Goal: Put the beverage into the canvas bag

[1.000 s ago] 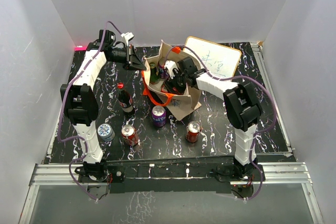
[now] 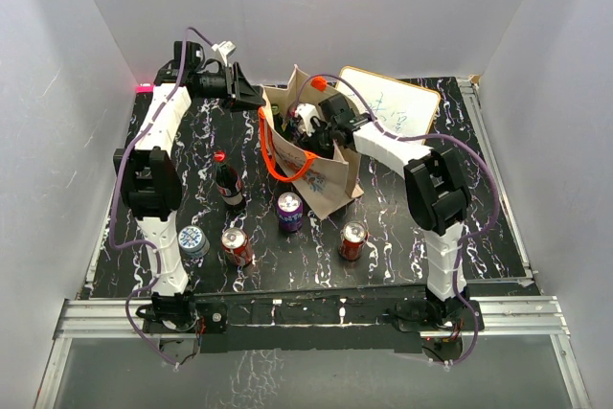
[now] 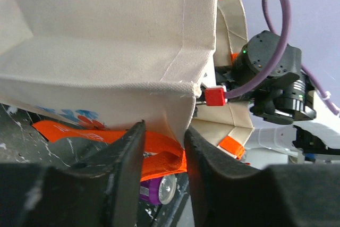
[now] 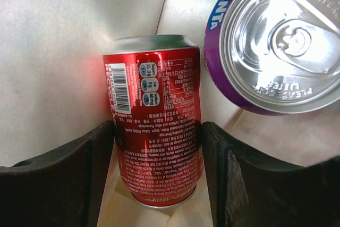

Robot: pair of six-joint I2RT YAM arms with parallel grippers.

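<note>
A beige canvas bag [image 2: 326, 184] with orange handles stands at the back centre. My left gripper is at the bag's left rim, the fabric edge between or just behind its fingertips; whether it grips cannot be told. My right gripper is down inside the bag, its fingers on either side of a red can [image 4: 157, 94] lying on the bag floor, next to a purple Fanta can [image 4: 276, 41]. The top view mostly hides the bag's inside behind the right arm.
In front of the bag stand a cola bottle [image 2: 229, 182], a purple can [image 2: 289, 213], two red cans [image 2: 238, 246] [image 2: 351, 240] and a round blue-lidded container [image 2: 193, 241]. A whiteboard [image 2: 402, 102] lies at the back right.
The left gripper has risen and shifted towards the back, lifting the bag's rim. The right gripper has moved slightly within the bag, and the bag's walls stand higher around it.
</note>
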